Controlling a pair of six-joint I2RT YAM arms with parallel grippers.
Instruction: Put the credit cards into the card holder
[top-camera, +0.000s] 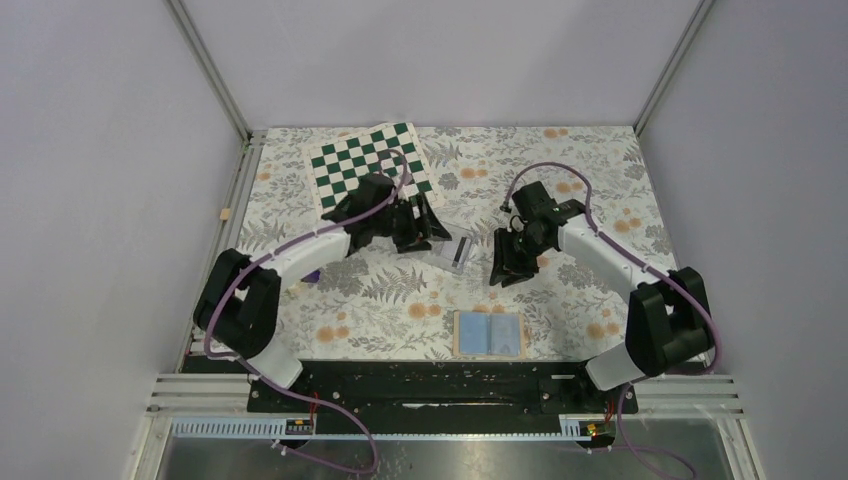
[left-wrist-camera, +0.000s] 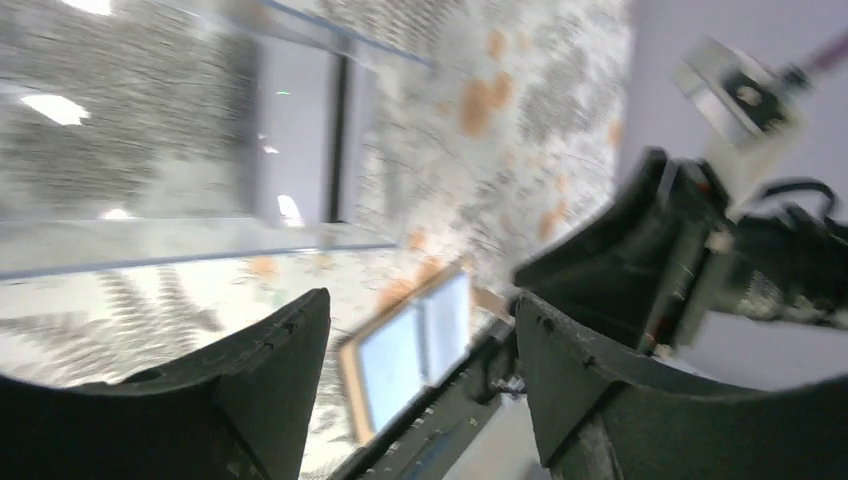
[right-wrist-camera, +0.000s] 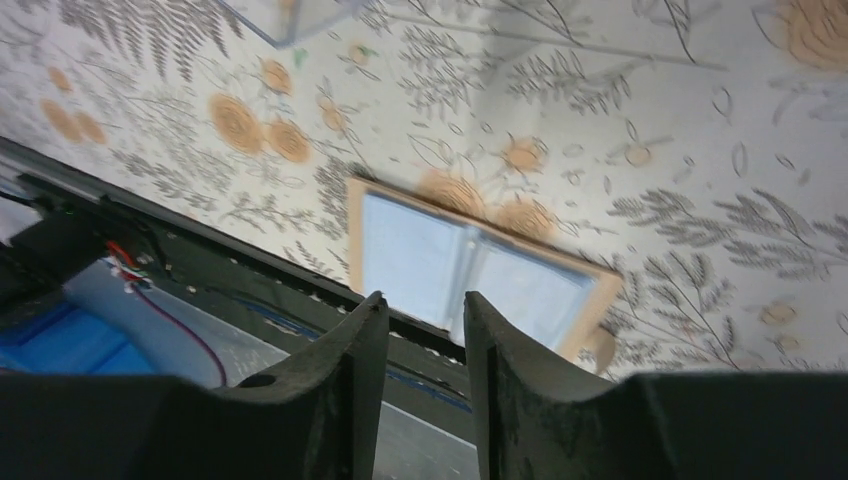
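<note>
The card holder (top-camera: 490, 334) lies open by the table's front edge, tan-rimmed with two pale blue sleeves; in the right wrist view the holder (right-wrist-camera: 415, 250) is fully spread. Whether its sleeves contain cards, I cannot tell. A pale card with a black stripe (left-wrist-camera: 297, 125) rests in a clear tray (left-wrist-camera: 160, 238), blurred in the left wrist view. My left gripper is open over the tray's near side, with nothing between its fingers. Behind the holder hovers my right gripper, its fingers apart and the gap empty.
A green and white checkered board (top-camera: 360, 165) lies at the back left, partly covered by the left arm. Something small and purple (top-camera: 312, 276) shows by that arm. My right arm (left-wrist-camera: 640, 260) stands close on the left gripper's right. The right side of the table is clear.
</note>
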